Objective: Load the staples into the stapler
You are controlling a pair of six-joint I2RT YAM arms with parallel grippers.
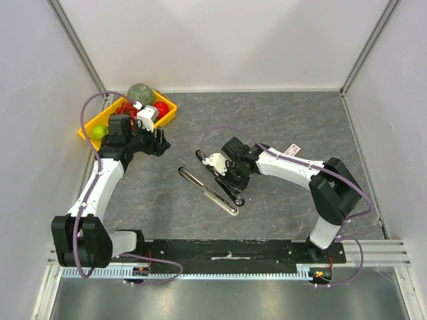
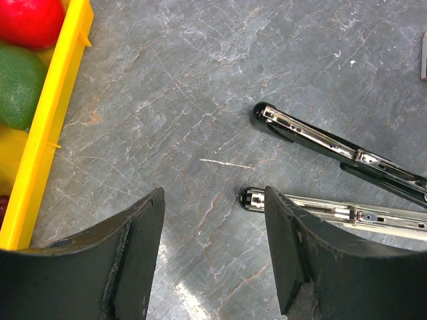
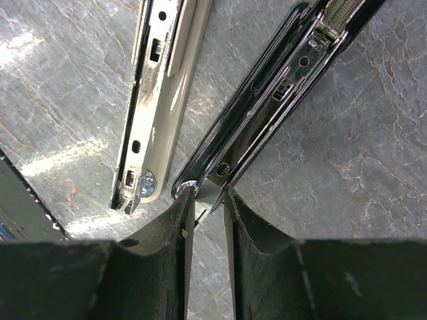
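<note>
A black stapler, swung open, lies slantwise in mid-table; its long dark tray [image 3: 257, 123] shows in the right wrist view. Over its near end is my right gripper, fingers pointing down with a narrow gap between them. A small silver piece [image 3: 209, 195], seemingly a staple strip, shows in that gap at the tray's end; whether the fingers touch it, I cannot tell. A second, cream stapler [image 3: 141, 123] lies open alongside, apart from the gripper. My left gripper [image 1: 160, 143] hangs open and empty at the left, away from both staplers [image 2: 307, 137].
A yellow basket [image 1: 171, 107] of toy fruit and vegetables stands at the back left, close to the left arm. A small pale pack [image 1: 292, 150] lies at the right. Grey table is bare at the back middle and front left.
</note>
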